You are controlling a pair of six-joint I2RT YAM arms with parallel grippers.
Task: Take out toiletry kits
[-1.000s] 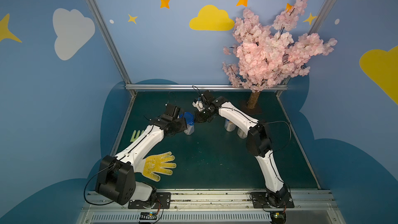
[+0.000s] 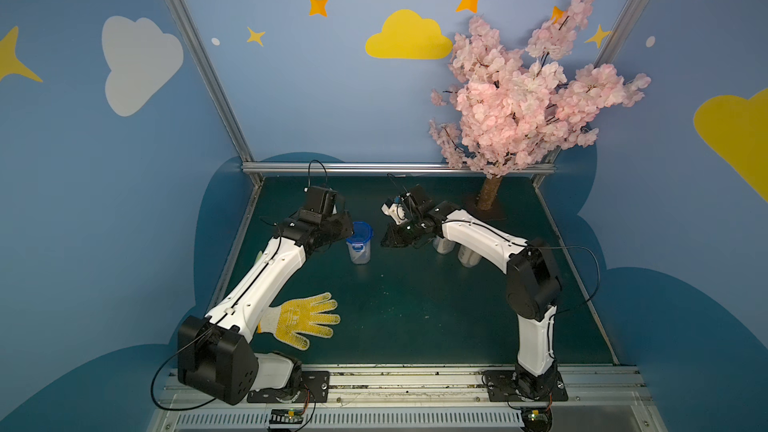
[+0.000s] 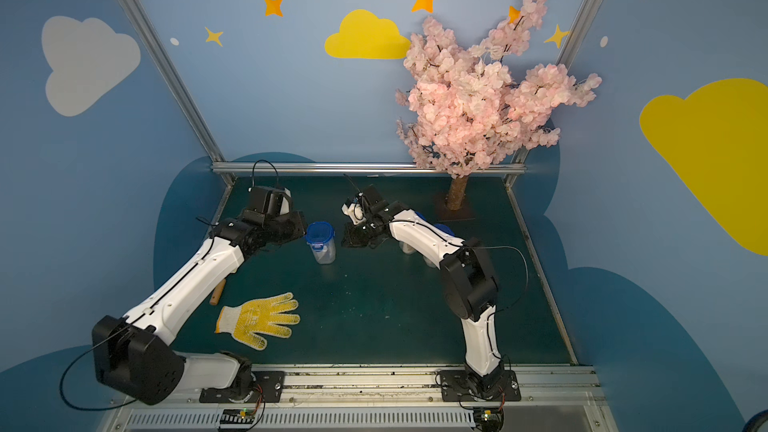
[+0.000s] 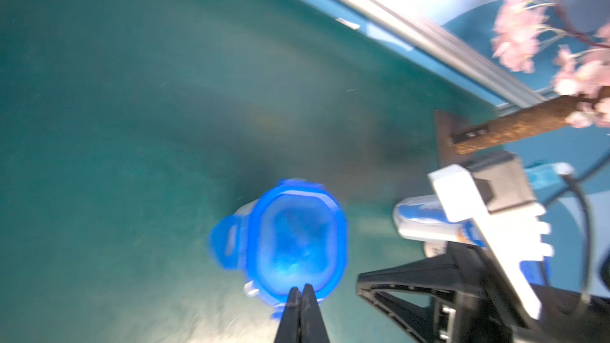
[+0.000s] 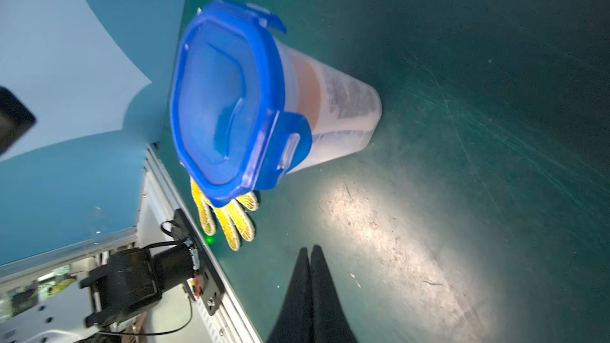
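A clear container with a blue snap lid [image 2: 361, 233] stands on the dark green table between my two grippers. In the right wrist view its lid [image 5: 221, 98] looks on, and pale and brownish contents show dimly through the wall. One lid flap [image 4: 223, 242] sticks outward in the left wrist view. My left gripper is shut, its tips over the lid's edge in that view; contact cannot be told. To the container's right, and apart from it, my right gripper is shut with nothing between its fingers.
More clear containers [image 2: 469, 257] stand partly hidden under the right forearm. A yellow glove [image 2: 304, 320] lies front left; a wooden handle [image 3: 217, 292] shows beside the left arm. The tree trunk [image 2: 489, 192] stands back right. The front middle is clear.
The right gripper has moved right, away from the container. The left gripper has shifted left and slightly up, and the container has moved a little left, now standing more upright.
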